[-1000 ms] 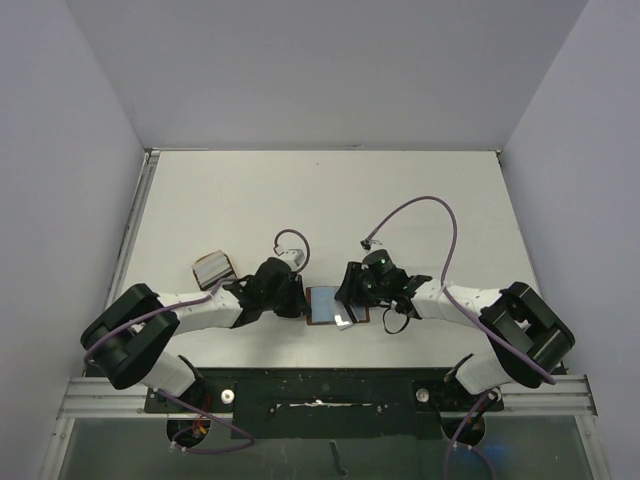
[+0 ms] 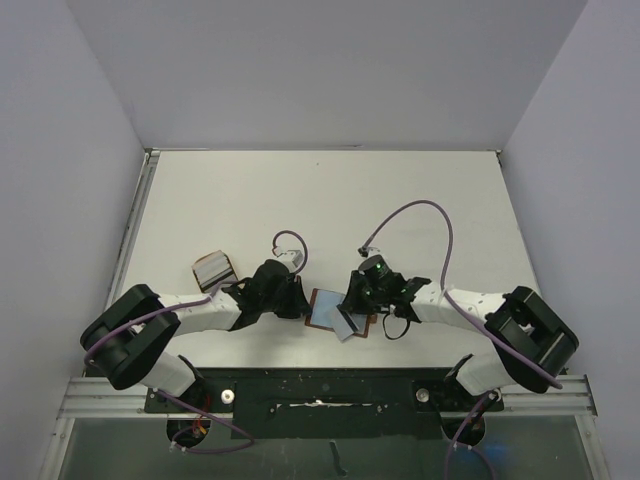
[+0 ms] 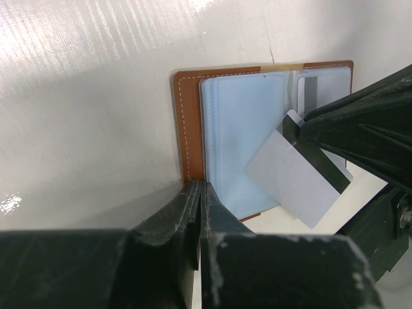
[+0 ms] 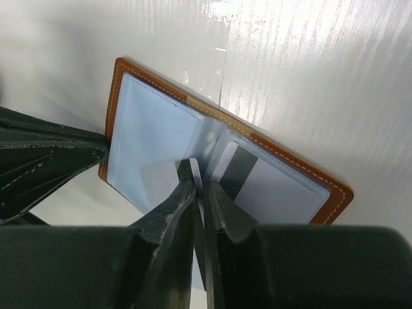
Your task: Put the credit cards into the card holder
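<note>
The brown card holder with clear pockets lies open on the table between both grippers, one card with a dark stripe lying in a pocket. A second striped card slants over the pockets and past the holder's edge. My left gripper is shut at the holder's edge, with no card visible between its fingers. My right gripper is at the slanted card's upper end, near the middle seam; whether its fingertips grip that card or only touch it is unclear.
A rack with what look like cards stands at the left of the white table. The back and right of the table are clear.
The right gripper has shifted slightly in the top view, and the holder with the slanted card looks a little turned. The left gripper has barely moved.
</note>
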